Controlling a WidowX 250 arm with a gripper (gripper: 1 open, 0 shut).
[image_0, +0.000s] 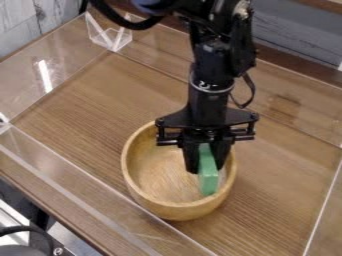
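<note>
My black gripper (206, 150) points down over a round wooden bowl (160, 190). It is shut on a small green object (207, 176), which hangs upright inside the bowl's right part. Whether the object touches the bowl's floor I cannot tell.
The wooden tabletop (80, 110) is clear to the left and right of the bowl. A clear plastic piece (107, 30) stands at the back left. Black cables (27, 232) lie at the lower left.
</note>
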